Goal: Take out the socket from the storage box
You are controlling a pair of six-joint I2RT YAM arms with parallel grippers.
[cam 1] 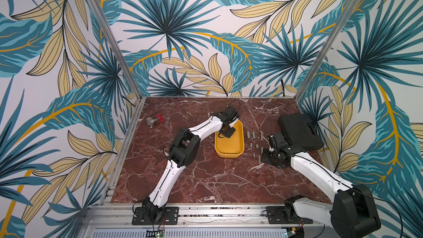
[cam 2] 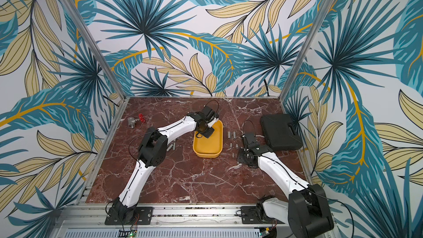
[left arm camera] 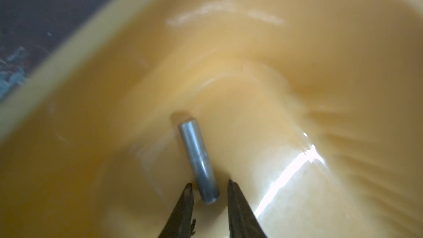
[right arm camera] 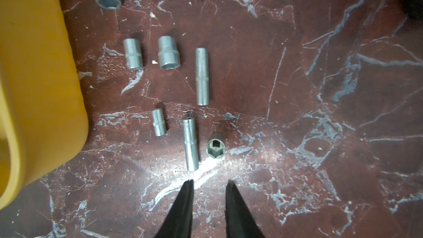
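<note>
The yellow storage box [cam 1: 229, 149] stands mid-table, with my left gripper [cam 1: 226, 132] reaching down inside it. In the left wrist view a long steel socket [left arm camera: 198, 158] lies on the box floor, its near end between the open fingertips of my left gripper, with gaps on both sides. My right gripper hangs open over the table right of the box, nothing between its fingers, just short of a long socket [right arm camera: 190, 144] and a short upright-looking socket [right arm camera: 216, 146].
Several other sockets [right arm camera: 168, 52] lie on the marble table right of the box. A black case [cam 2: 279, 132] sits at the back right. A metal valve with a red handle lies at the left. The front of the table is clear.
</note>
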